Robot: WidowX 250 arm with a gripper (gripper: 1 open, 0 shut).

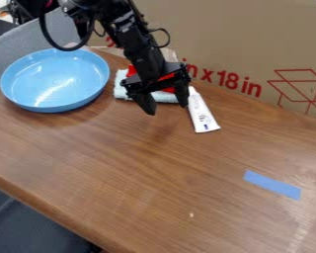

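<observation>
My black gripper (161, 99) hangs open over a cluster of items at the back of the wooden table. Under and behind it lie a white object (123, 83) and a red item (177, 75), both partly hidden by the arm. A white tube (201, 114) lies to the right of the gripper, pointing toward the front. A blue round plate (54, 80) sits at the back left.
A cardboard box (267, 49) stands behind the table. A strip of blue tape (272, 184) is on the right side. The front and middle of the wooden table (147, 178) are clear.
</observation>
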